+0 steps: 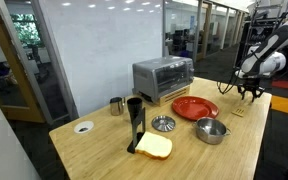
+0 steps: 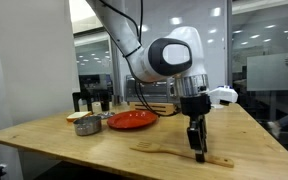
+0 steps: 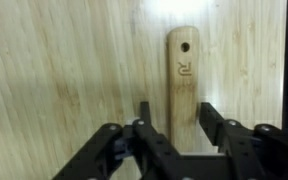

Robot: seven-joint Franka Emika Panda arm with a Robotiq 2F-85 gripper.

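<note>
A flat wooden utensil (image 2: 162,149) lies on the wooden table, its handle toward the table's right side. In the wrist view the handle (image 3: 183,85), with a hole near its end, runs down between my gripper's fingers. My gripper is open around it. A strip of tabletop shows between the left finger and the handle; the right finger (image 3: 207,116) is closer to the wood. From the side, the gripper (image 2: 197,151) points straight down at the handle, close to the tabletop. The utensil's lower handle is hidden by the gripper.
A red plate (image 1: 195,108) and a metal pot (image 1: 211,131) stand farther along the table. Beyond them are a toaster oven (image 1: 164,77), a black holder (image 1: 136,118) and bread-like food (image 1: 154,146). Bare tabletop surrounds the utensil.
</note>
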